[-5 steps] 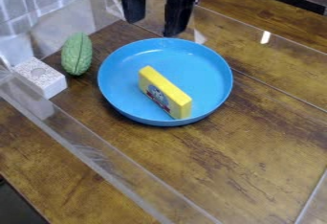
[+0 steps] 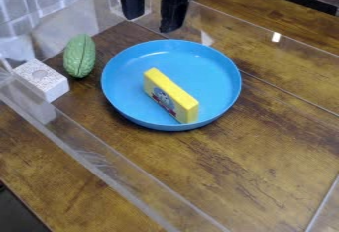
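The black gripper [image 2: 154,8] hangs at the top centre of the view, above and behind a blue round plate [image 2: 209,81], its fingers apart with nothing seen between them. A yellow box [image 2: 172,95] with a printed side lies in the plate. Left of the plate a green leafy-textured vegetable [image 2: 79,56] lies on the wooden table.
A white block [image 2: 40,80] sits at the left edge. Clear plastic edging runs along the left and back. The wooden table [image 2: 252,176] is clear to the right and front.
The gripper has risen and moved slightly left, away from the plate toward the back. The plate, box and vegetable stay where they were.
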